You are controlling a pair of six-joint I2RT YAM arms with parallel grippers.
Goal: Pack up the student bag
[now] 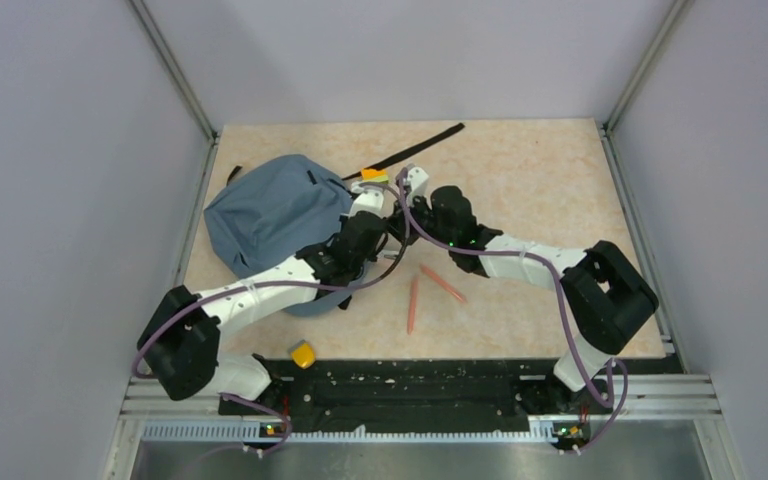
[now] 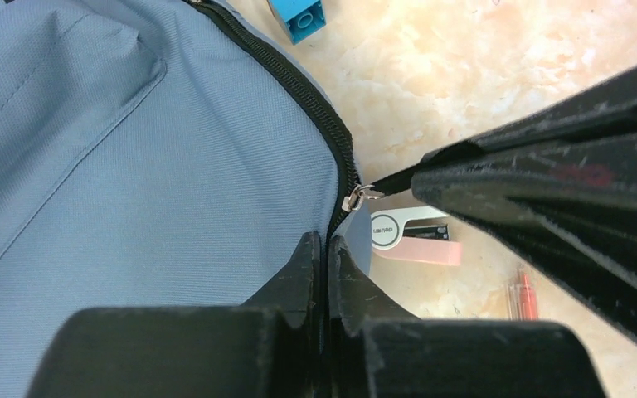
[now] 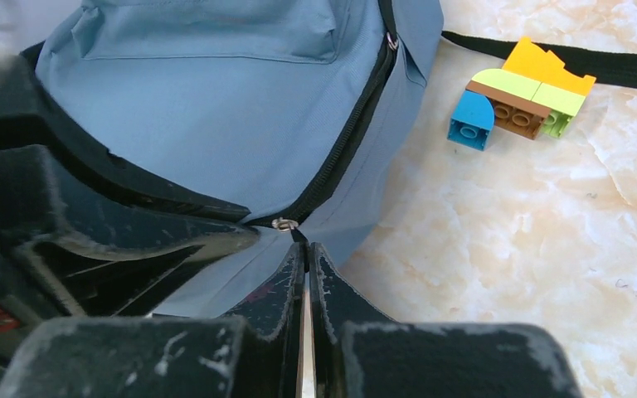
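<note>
The blue-grey bag lies on the left of the table, a black zipper along its side. My left gripper is shut on the bag's fabric at the edge just below the metal zipper slider. My right gripper is shut on the slider's short black pull tab. The two wrists meet over the bag's right side, partly hiding each other in the top view.
Toy bricks lie to the right of the bag near a black strap. Two pink pencil-like items lie in front, a whitish-pink item beside the bag, a yellow object at the front edge. The table's right is clear apart from my arm.
</note>
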